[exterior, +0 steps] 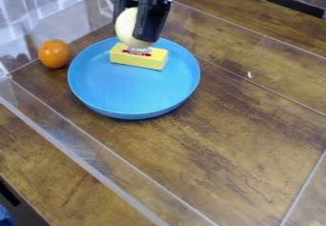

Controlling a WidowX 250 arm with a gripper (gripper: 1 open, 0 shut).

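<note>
My black gripper (140,22) hangs at the top centre, shut on a pale yellow round object (128,27), held over the back part of a blue plate (132,96). A yellow box (140,60) with a red-and-white label lies on the plate, just below the held object, which partly covers it. An orange (53,53) sits left of the plate on the table.
The wooden table (230,154) is clear to the right and in front. Clear panels or edges run along the left side. A dark blue item is cut off at the bottom left corner.
</note>
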